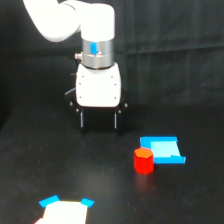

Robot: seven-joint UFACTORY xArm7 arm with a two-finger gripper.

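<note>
My gripper [99, 121] hangs over the back of the dark table, left of centre. Its two thin fingers point down, set wide apart, and nothing shows between them. To its right and nearer the camera stands a red block [143, 161] with a many-sided outline. Just behind the block lies a flat pale piece with blue borders [173, 159]; the block hides part of its front left edge. The gripper is clear of both.
At the bottom left, a cream-coloured piece with blue corners [66, 212] is cut off by the frame edge. A small red patch shows beside it. Bare dark table [60, 160] fills the left and middle; a dark curtain [170, 50] hangs behind.
</note>
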